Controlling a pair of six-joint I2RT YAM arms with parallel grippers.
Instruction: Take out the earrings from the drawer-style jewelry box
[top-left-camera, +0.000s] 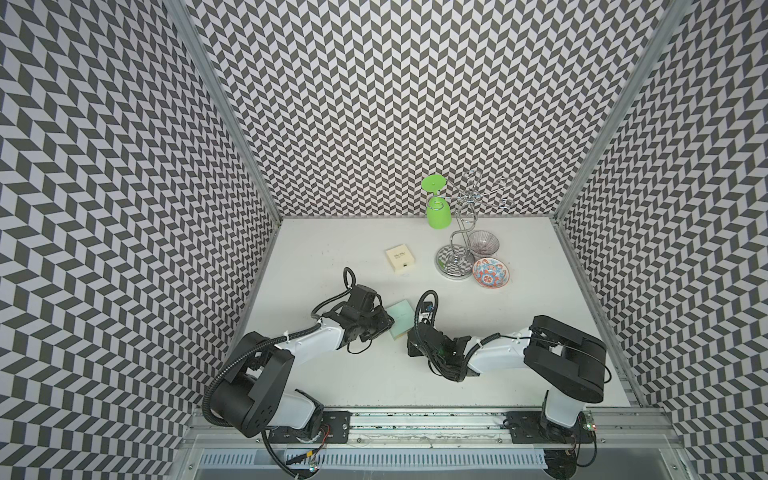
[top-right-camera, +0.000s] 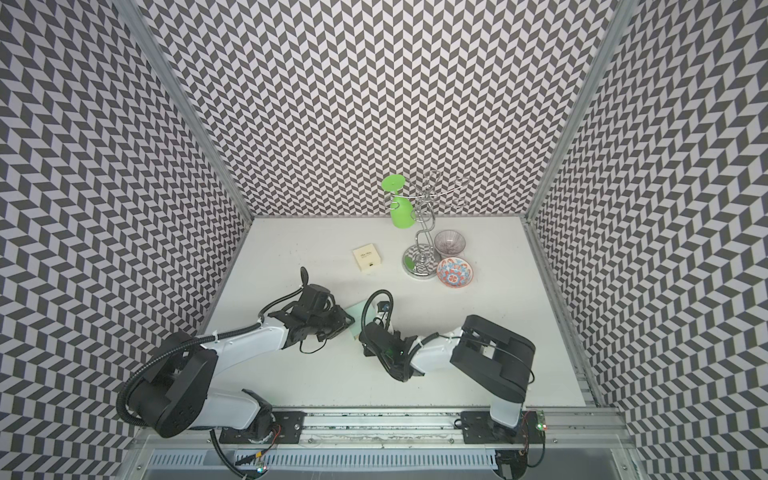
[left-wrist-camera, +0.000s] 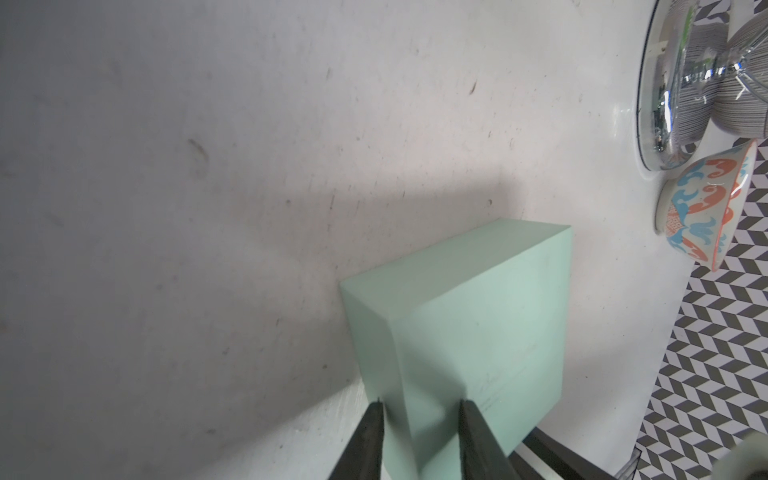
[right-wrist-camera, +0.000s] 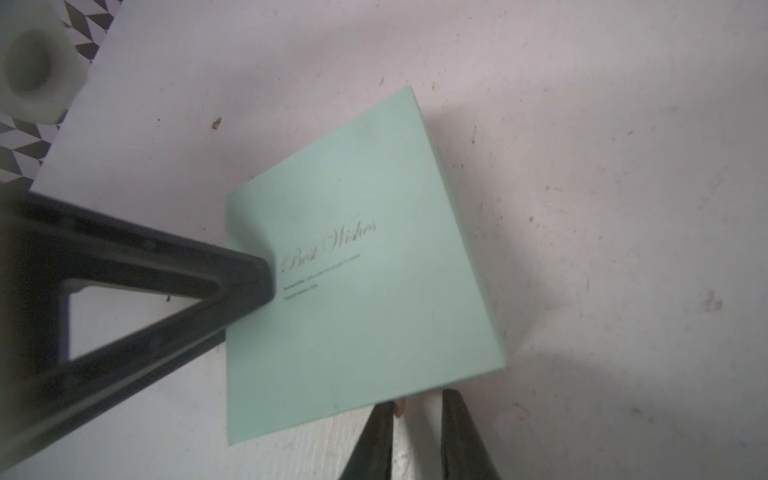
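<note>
The mint-green jewelry box (right-wrist-camera: 360, 280), printed "Best Wishes", shows its large face in the right wrist view. My left gripper is shut on one side of it, one finger across the printed face and the other along the opposite side. A small brown tab (right-wrist-camera: 399, 407) peeks out below the box's near edge. Just there my right gripper is part open, with the tab close beside its left fingertip; no grip on it shows. From above, the box (top-left-camera: 401, 319) sits between both grippers. No earrings are visible, and the drawer appears closed.
A small cream box (top-left-camera: 400, 257) lies behind the mint one. Further back right stand a metal rack (top-left-camera: 454, 260), a green cup (top-left-camera: 438, 213), a clear bowl (top-left-camera: 483, 242) and a patterned bowl (top-left-camera: 490, 273). Table to the left is free.
</note>
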